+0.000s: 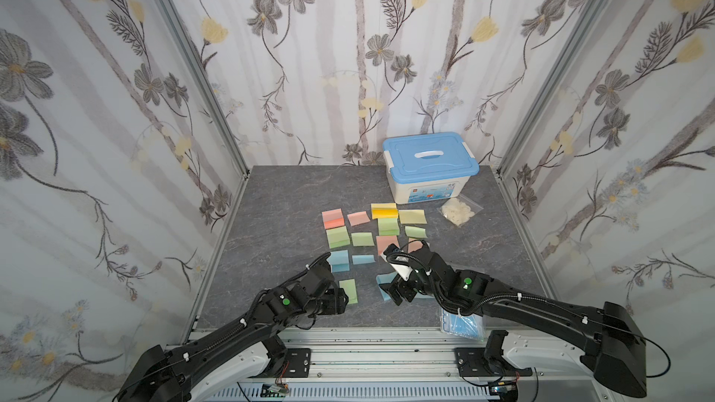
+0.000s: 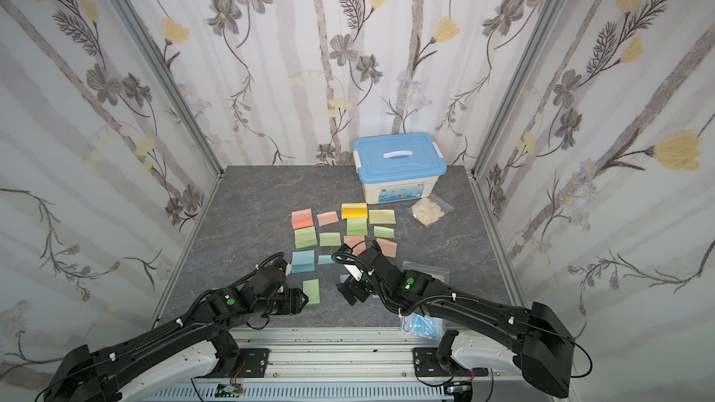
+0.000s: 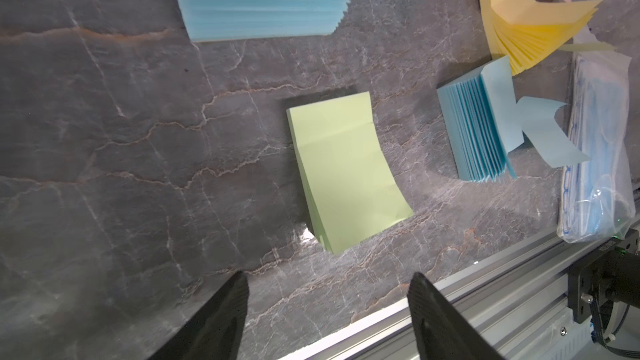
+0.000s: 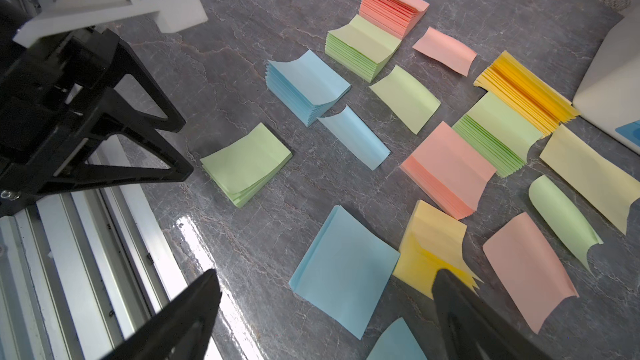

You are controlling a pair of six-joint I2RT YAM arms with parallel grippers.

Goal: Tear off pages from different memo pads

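A light green memo pad [image 3: 350,173] lies alone near the table's front edge, its top sheets curled. My left gripper hangs just left of it, fingers apart and nothing between them. In the right wrist view the left gripper's fingers [image 4: 160,160] point at that green pad [image 4: 246,160]. My right gripper stands open above the front blue pad [image 4: 346,270], with a yellow pad [image 4: 436,246] close to its right finger. Other pads stand farther back: blue [image 4: 306,83], green [image 4: 363,45], salmon [image 4: 393,8], yellow [image 4: 526,90], green [image 4: 498,132] and pink [image 4: 450,168].
Loose sheets lie beside several pads: blue [image 4: 355,136], green [image 4: 405,98], pink [image 4: 445,50]. A blue-lidded box [image 1: 429,160] and a clear bag [image 1: 459,210] stand at the back right. A bag of blue masks [image 1: 462,323] lies front right. The table's left side is free.
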